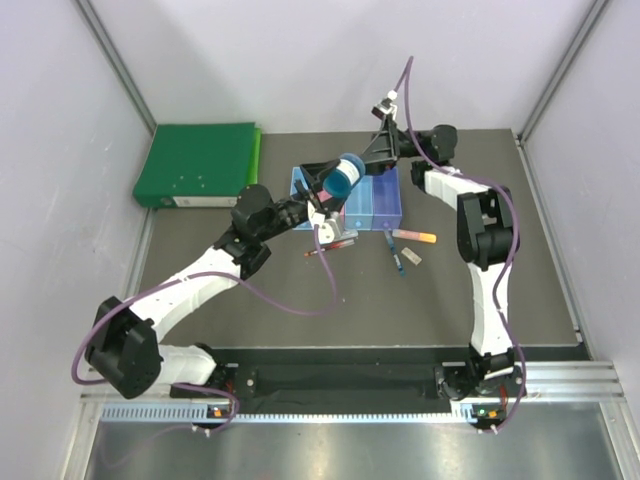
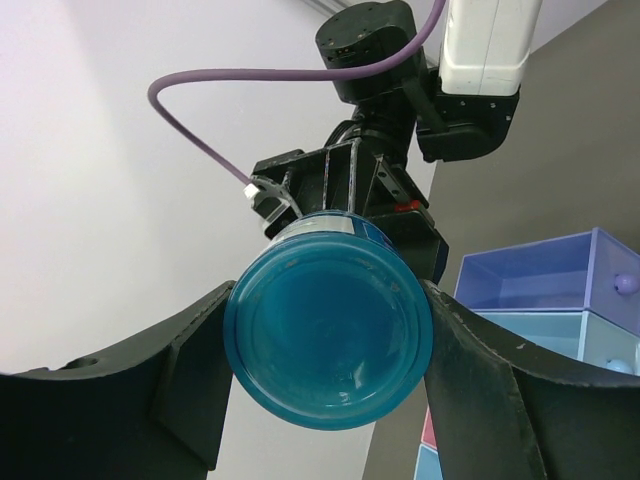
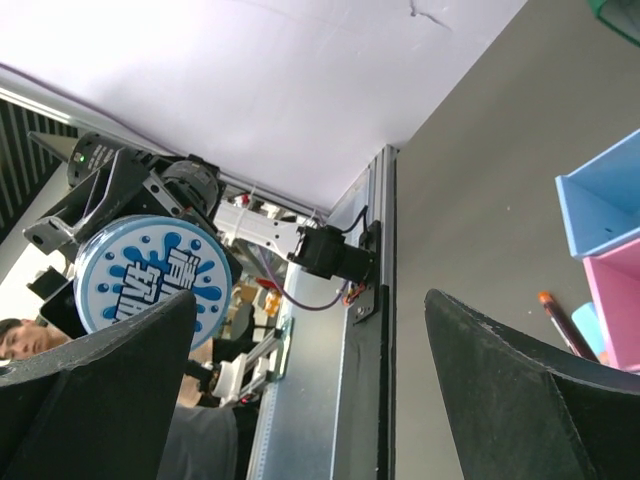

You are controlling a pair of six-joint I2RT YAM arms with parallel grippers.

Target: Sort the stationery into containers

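Note:
My left gripper is shut on a blue, round tub, held up over the row of containers. Its smooth blue base fills the gap between the fingers in the left wrist view. From the right wrist view, the tub's white lid with blue lettering shows beyond one finger. Open and empty, my right gripper hovers close beside the tub; contact cannot be told. Below are a purple bin, a light blue bin and a pink bin. An orange marker, blue pen, eraser and red pen lie in front.
A big green binder occupies the back left corner. Both grippers partly cover the bins from above. Bare table extends across the front, and the right side is largely clear apart from my right arm.

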